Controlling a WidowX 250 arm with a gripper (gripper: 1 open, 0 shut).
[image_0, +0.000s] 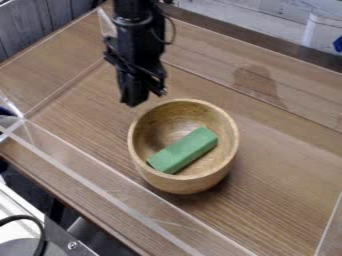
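Note:
A wooden bowl stands right of centre on the wooden table, with a green rectangular block lying inside it. My black gripper hangs above the table, up and to the left of the bowl, close to its back rim. It looks shut, with nothing visible between its fingers, though the dark fingers are slightly blurred.
Bare wood lies to the right of the bowl and to its left. Clear plastic edging runs along the table's sides, and a black cable lies at the lower left, off the wood.

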